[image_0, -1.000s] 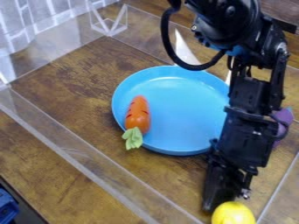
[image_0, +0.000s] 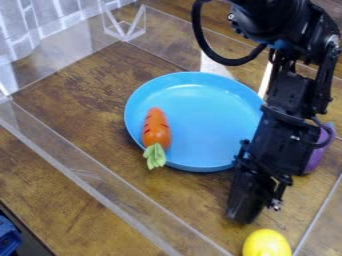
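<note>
My black gripper (image_0: 245, 203) hangs low at the right, just beside the rim of a blue plate (image_0: 201, 125), with its fingertips close to the wooden surface. It looks shut, and nothing shows between its fingers. A yellow object (image_0: 266, 243) lies just below the fingertips, apart from them. An orange toy carrot (image_0: 156, 132) with a pale green top lies on the left part of the plate.
A purple object (image_0: 318, 150) sits behind the gripper at the right. Clear plastic walls (image_0: 80, 50) edge the area. A blue item (image_0: 7, 238) is at the lower left. Bare wood lies left of the plate.
The gripper has risen slightly, away from the yellow object, which now shows apart below it. The plate looks slightly shifted left and back, and the carrot slightly turned.
</note>
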